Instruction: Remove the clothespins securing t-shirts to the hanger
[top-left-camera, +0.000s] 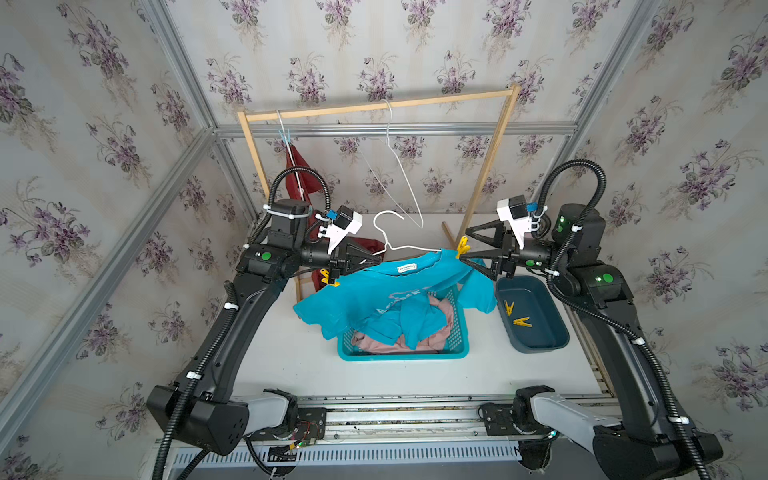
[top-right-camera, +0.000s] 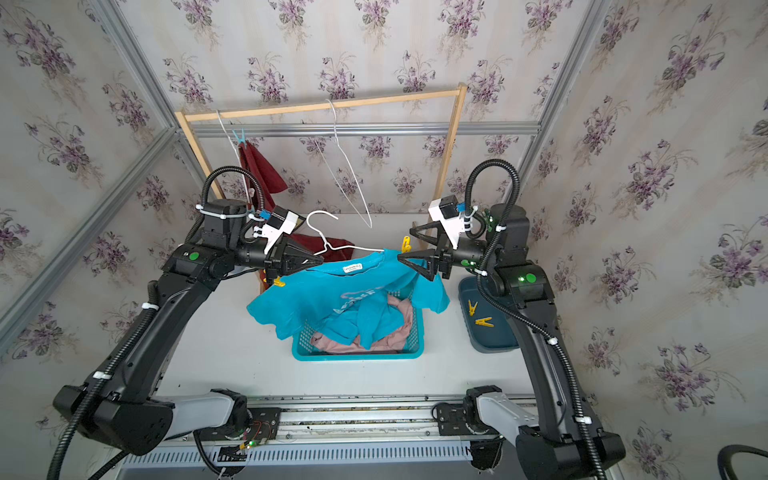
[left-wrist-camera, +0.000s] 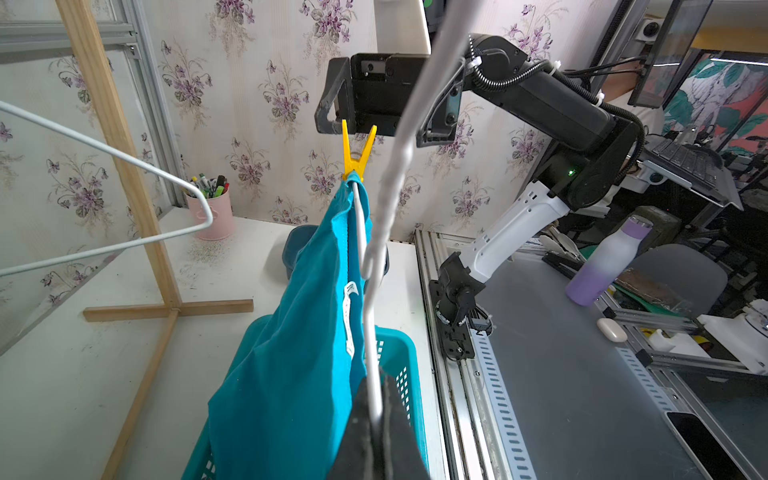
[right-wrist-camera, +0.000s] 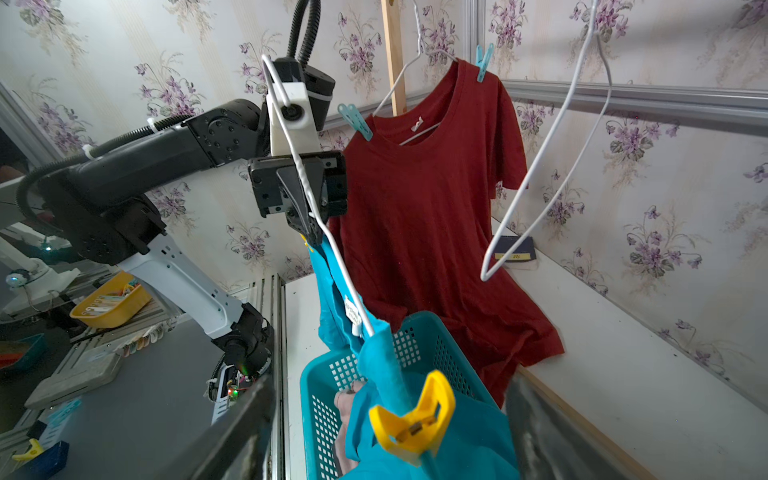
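A teal T-shirt (top-left-camera: 376, 292) droops from a white hanger (top-left-camera: 385, 240) over a basket. My left gripper (top-left-camera: 361, 260) is shut on the hanger, which runs out of its fingers in the left wrist view. A yellow clothespin (top-left-camera: 326, 277) is at that end. At the other end a second yellow clothespin (right-wrist-camera: 412, 424) clamps shirt and hanger, between the open fingers of my right gripper (top-left-camera: 464, 248), which are not closed on it.
The teal basket (top-left-camera: 404, 356) holds clothes. A grey tub (top-left-camera: 536, 336) at right holds yellow clothespins. A maroon T-shirt (right-wrist-camera: 428, 200) and an empty hanger (right-wrist-camera: 552, 136) hang on the wooden rack (top-left-camera: 384, 105).
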